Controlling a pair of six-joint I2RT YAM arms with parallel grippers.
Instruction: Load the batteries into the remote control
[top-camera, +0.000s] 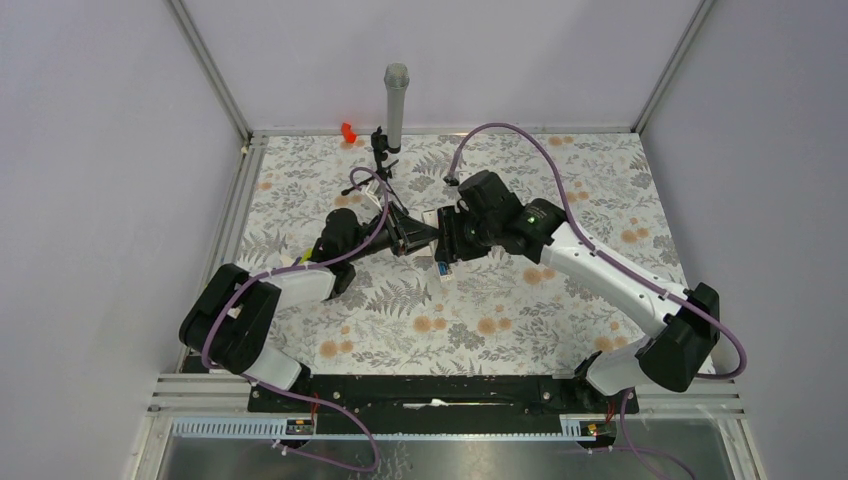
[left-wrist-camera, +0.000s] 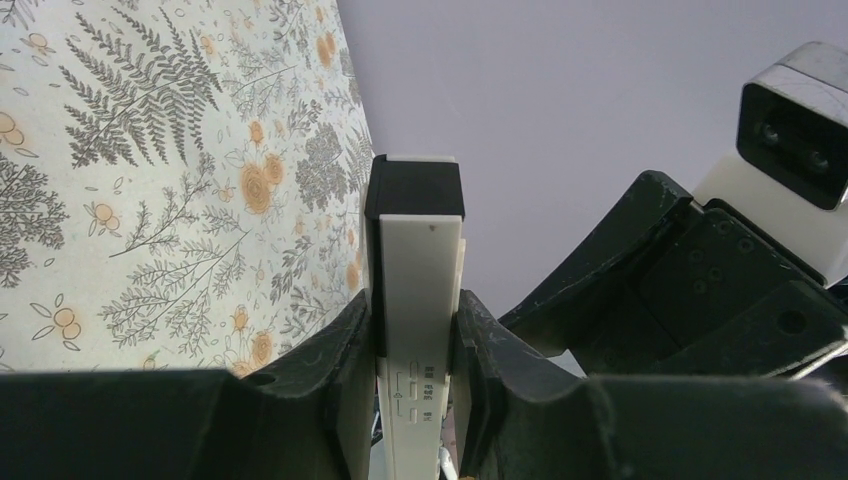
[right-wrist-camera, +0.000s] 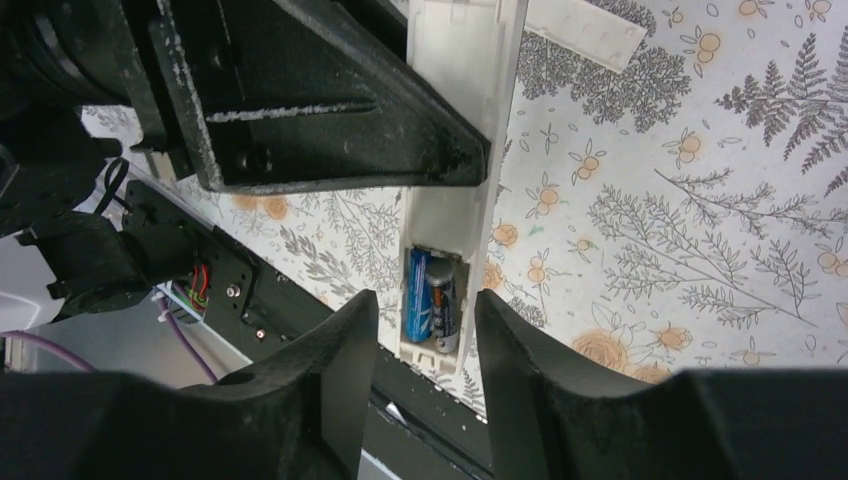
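My left gripper is shut on the white remote control (left-wrist-camera: 419, 270), holding it above the table by its middle. In the right wrist view the remote's back faces me, and its uncovered compartment holds a blue battery (right-wrist-camera: 418, 298) and a dark-and-silver battery (right-wrist-camera: 444, 305) side by side. Around the compartment end stands my right gripper, part open, one finger on either side in that view, with nothing seen gripped. How deeply the batteries sit at their ends is hard to tell.
A flat white piece, perhaps the battery cover (right-wrist-camera: 590, 30), lies on the floral tablecloth beyond the remote. At the back stand a grey microphone-like object (top-camera: 396, 105) and a small red item (top-camera: 348, 132). The front and right of the table are clear.
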